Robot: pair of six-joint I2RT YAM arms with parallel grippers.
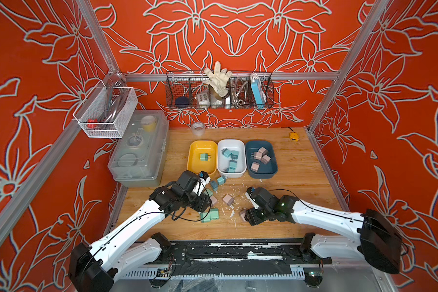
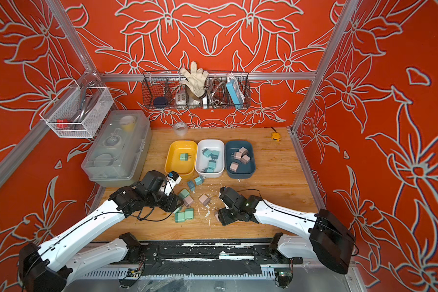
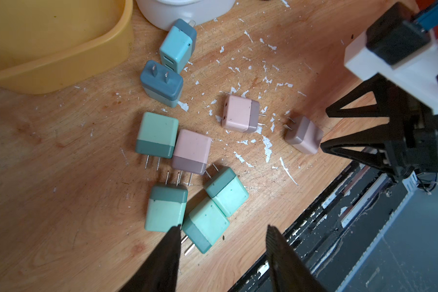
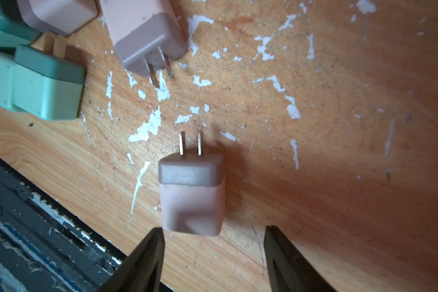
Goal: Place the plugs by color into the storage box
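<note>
My right gripper is open above the table, a pink plug lying just ahead of its fingers with nothing between them. Another pink plug and a third pink plug lie further left. Over the green plugs my left gripper is open and empty; below it are a green plug and others, among them the third pink plug. Two blue plugs, a light blue plug and a darker-looking one, rest near the boxes. Boxes: yellow, white, dark blue.
One green plug sits in the yellow box, several blue plugs in the white box and several pink plugs in the dark blue box. A lidded clear case stands at the left. Table room is free at the right.
</note>
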